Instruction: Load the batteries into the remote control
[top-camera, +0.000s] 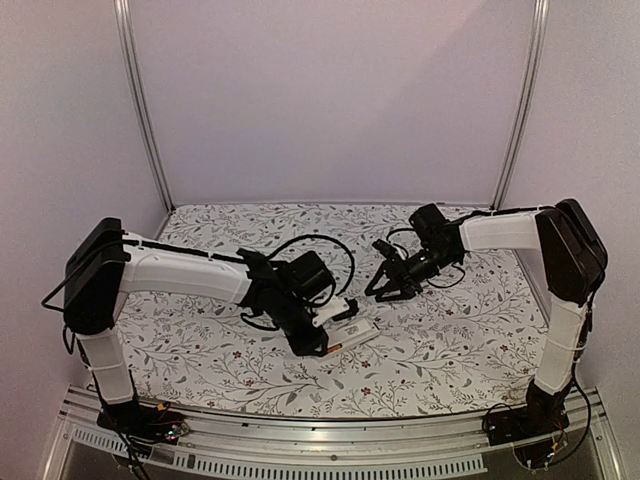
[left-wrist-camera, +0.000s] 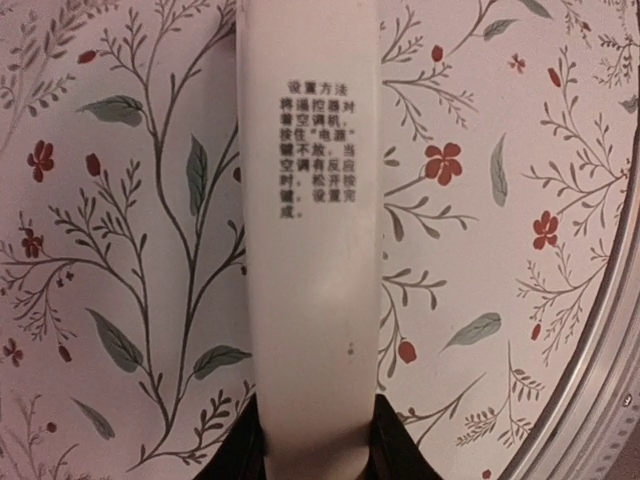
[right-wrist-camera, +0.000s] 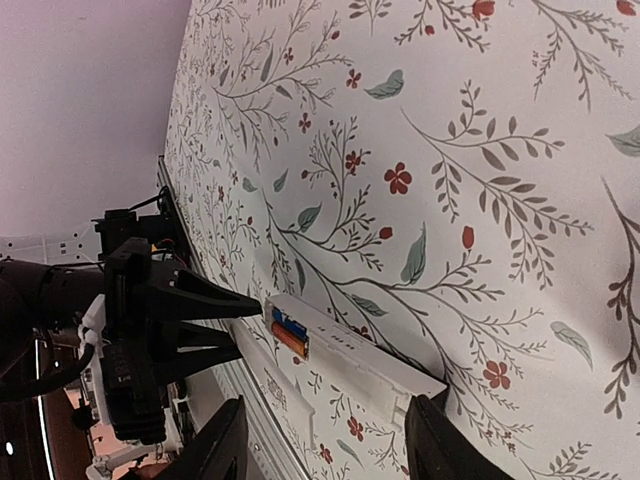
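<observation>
My left gripper is shut on a long white piece with printed text, likely part of the remote. Below it on the table lies another white piece, elongated, with a blue battery and an orange battery side by side at one end, seen clearly in the right wrist view. My right gripper stands open above and behind these pieces, its two fingertips at the bottom of its wrist view, nothing clearly held between them.
The floral table top is otherwise clear around the pieces. A metal rail runs along the front edge, and pale walls enclose the back and sides.
</observation>
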